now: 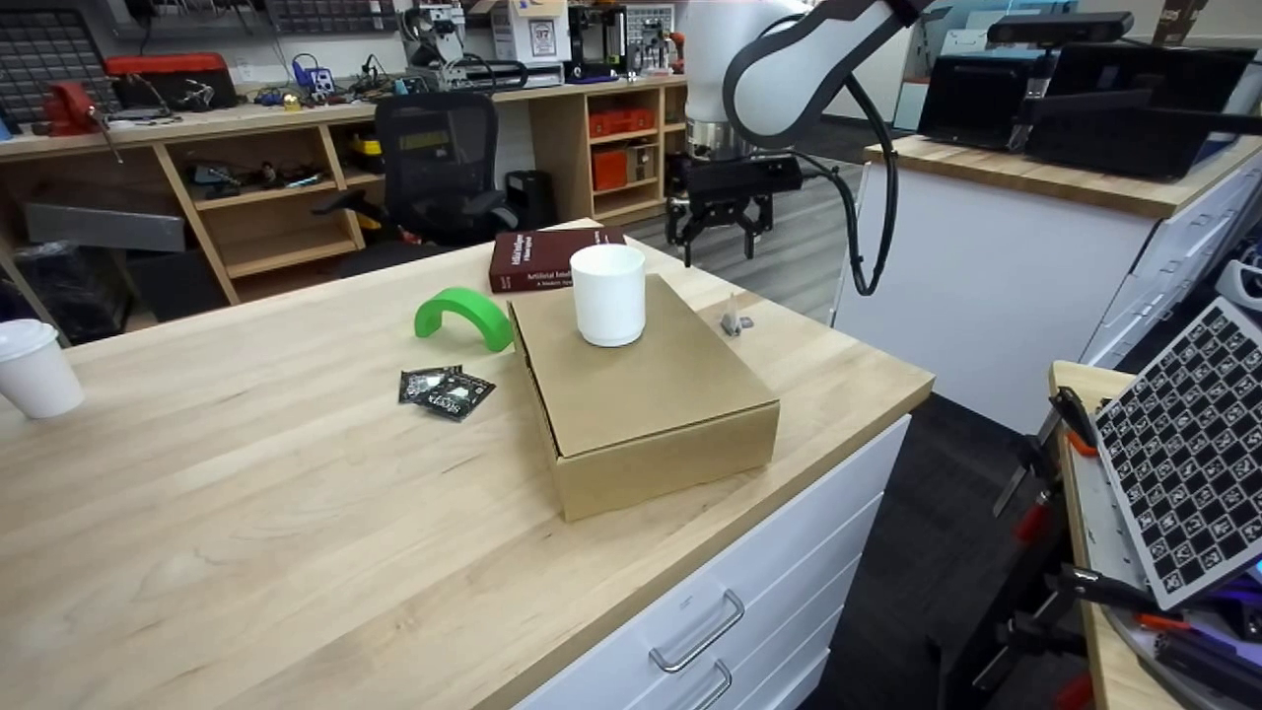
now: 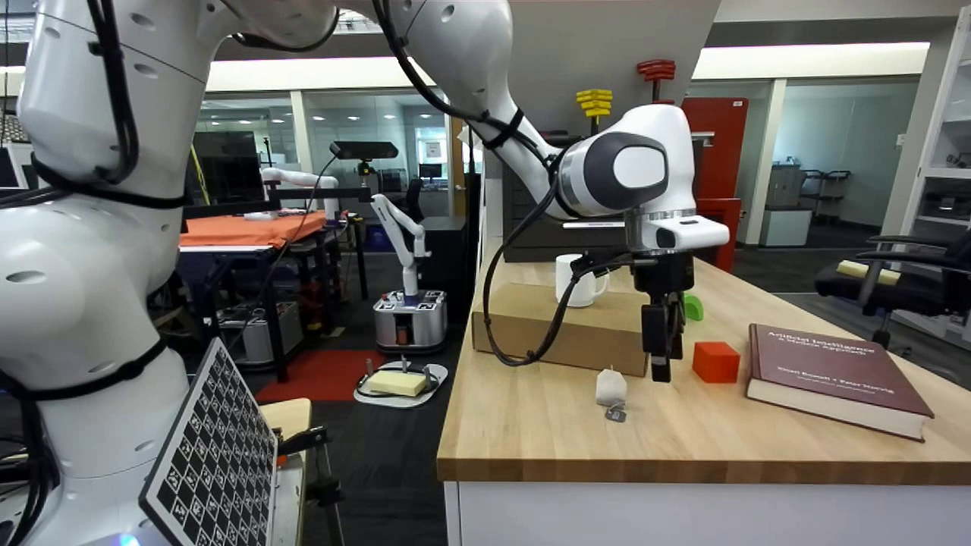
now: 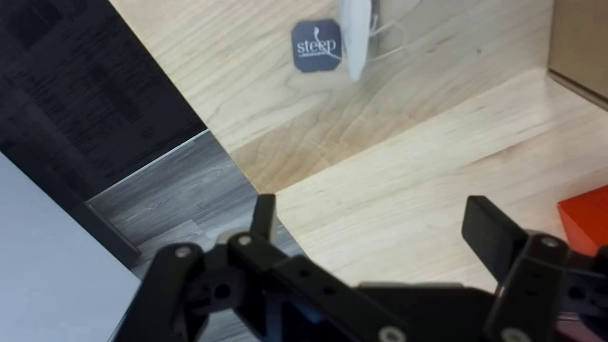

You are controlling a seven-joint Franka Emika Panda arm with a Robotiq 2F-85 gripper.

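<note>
My gripper is open with nothing between its fingers, above the table's edge in the wrist view. A white tea bag (image 3: 356,34) with a dark "steep" tag (image 3: 316,45) lies on the wood, beyond the fingertips. In exterior view 2 the tea bag (image 2: 611,388) rests just left of the gripper (image 2: 662,368) as seen there. The white mug (image 1: 609,296) stands upright on the closed cardboard box (image 1: 663,390). A red block (image 2: 716,362) sits to the right of the gripper, apart from it.
A thick maroon book (image 2: 833,378) lies near the table corner. Beside the box are a green arch (image 1: 463,318) and black sachets (image 1: 447,391). A lidded paper cup (image 1: 37,368) stands far left in exterior view 1. Much of the table (image 1: 272,509) is bare.
</note>
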